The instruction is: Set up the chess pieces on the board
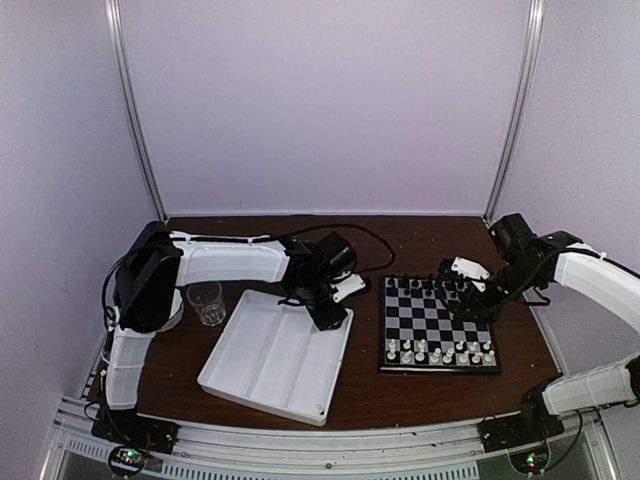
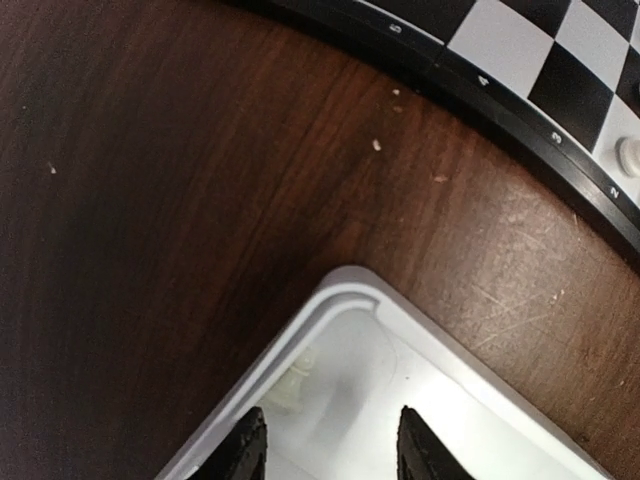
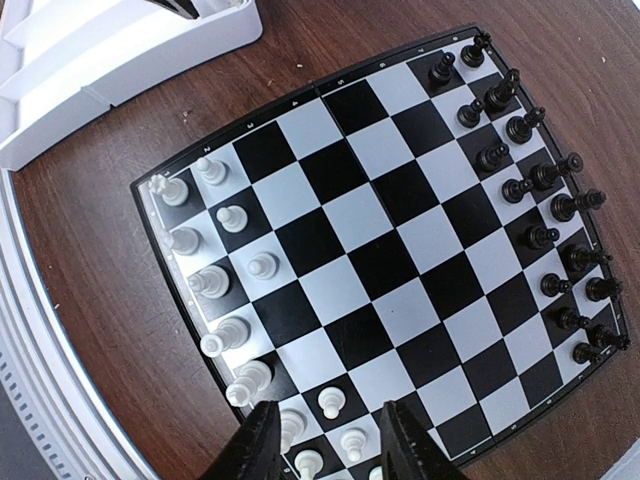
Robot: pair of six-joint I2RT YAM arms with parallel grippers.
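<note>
The chessboard (image 1: 425, 325) holds black pieces along its far side and white pieces along the near side, seen closely in the right wrist view (image 3: 385, 265). My left gripper is open over the far corner of the white tray (image 1: 270, 370), where a pale piece (image 2: 290, 380) lies against the inner wall, nothing between the fingers. My right gripper hangs open over the board's white-piece side, its fingers either side of the view's lower middle; whether a piece stands between them below is unclear, but none is held.
A glass (image 1: 207, 305) and a white bowl, partly hidden by the left arm, stand left of the tray. Bare wood (image 1: 360, 390) separates tray and board. The back of the table is mostly clear.
</note>
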